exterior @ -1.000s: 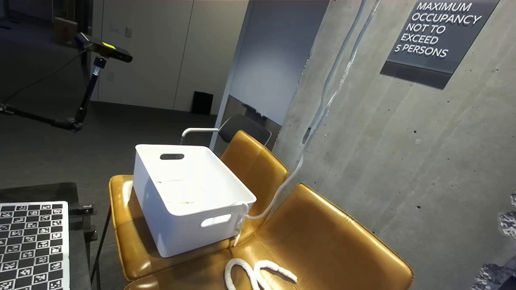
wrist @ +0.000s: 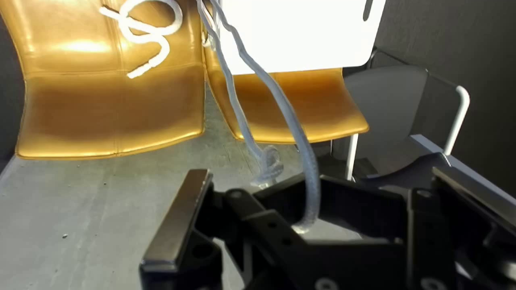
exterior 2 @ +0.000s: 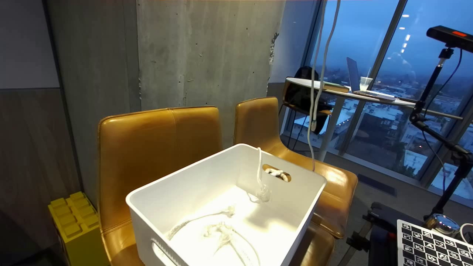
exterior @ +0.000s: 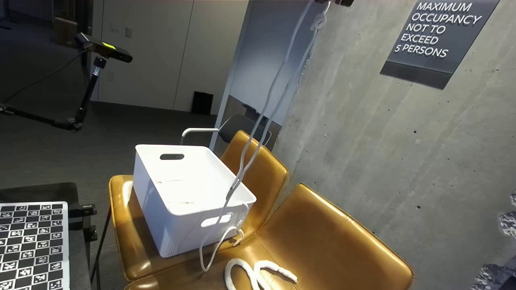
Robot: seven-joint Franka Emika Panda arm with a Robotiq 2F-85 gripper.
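A pale rope hangs in two strands from the top edge of exterior view 1. There the dark tip of my gripper just shows, with a knot right below it. In the wrist view my gripper is shut, and the rope runs up into its fingers. The white box stands on a tan chair; the rope hangs past its slotted end, making a low loop outside. More thin rope lies in the box, and one piece hangs over its rim.
A thicker white rope lies curled on the adjoining chair. The concrete wall rises behind the chairs. A camera on a jointed stand and a checkered board are at the left. A yellow block stands beside the chairs.
In exterior view 1 the hanging strands have swung left, from before the wall to the box's end. The gripper's tip and the knot now show at the top; a low loop hangs by the box.
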